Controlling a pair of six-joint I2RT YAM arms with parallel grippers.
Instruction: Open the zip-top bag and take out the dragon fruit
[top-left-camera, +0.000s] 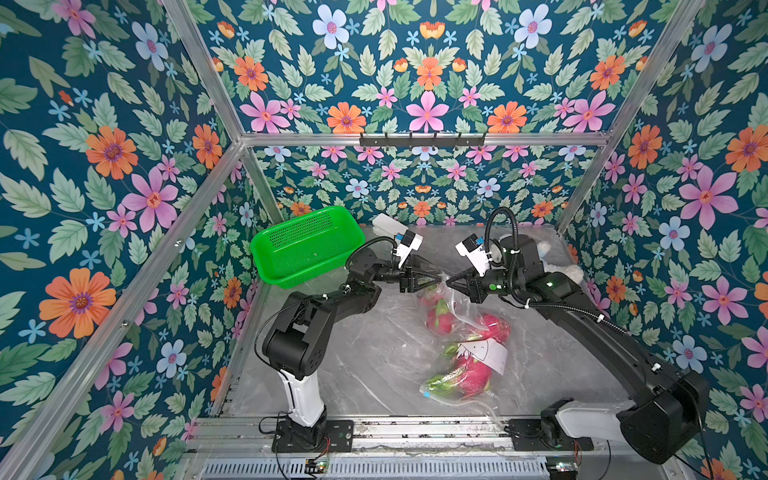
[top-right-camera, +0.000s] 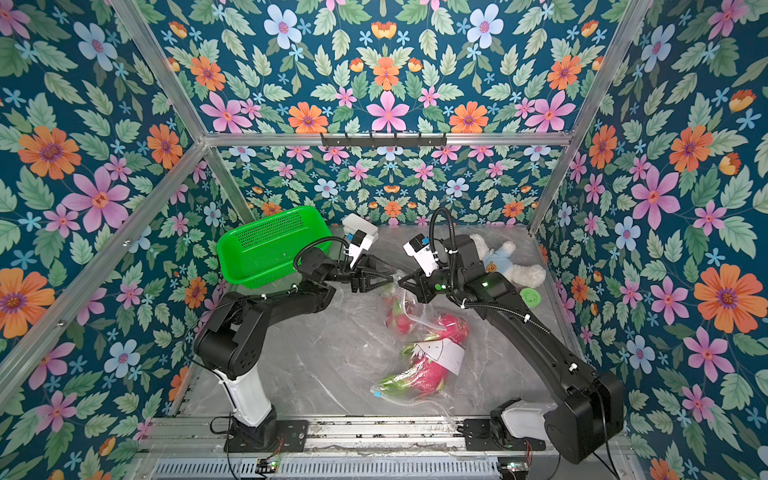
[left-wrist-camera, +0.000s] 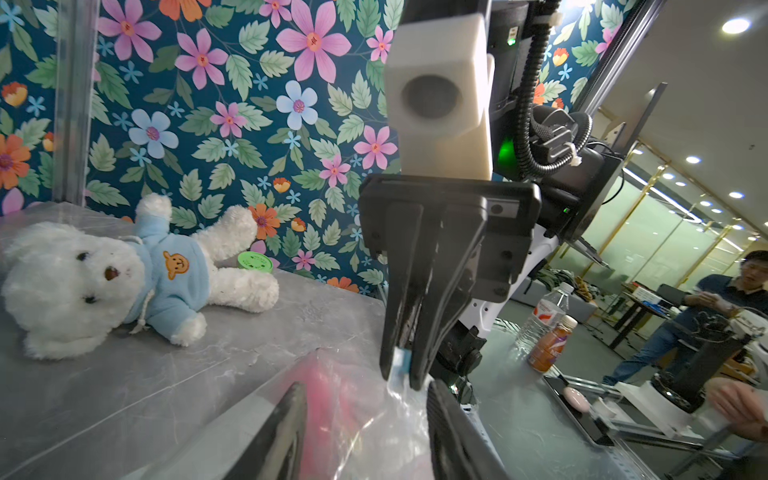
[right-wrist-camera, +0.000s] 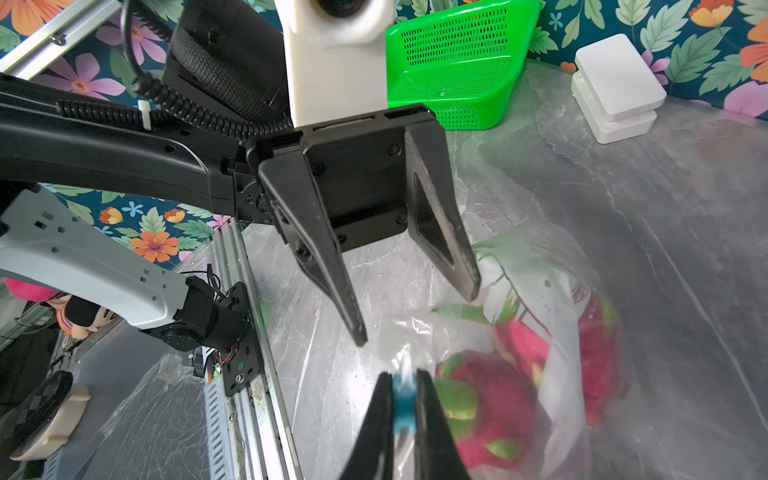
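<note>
Clear plastic bags hold pink-and-green dragon fruit (top-left-camera: 468, 376) on the grey table, one toward the front and one (top-left-camera: 440, 312) behind it. In the right wrist view, my right gripper has its fingers close together on the blue zip slider at the top of the rear bag (right-wrist-camera: 564, 360). My left gripper stands open just facing it, with the bag's plastic below and beyond its fingers. The bag top is slightly lifted between the two grippers.
A green basket (top-left-camera: 308, 248) sits at the back left, with a white box (right-wrist-camera: 617, 84) near it. A white teddy bear (top-right-camera: 516, 264) and green lid (top-right-camera: 530, 297) lie at the right. The left front of the table is clear.
</note>
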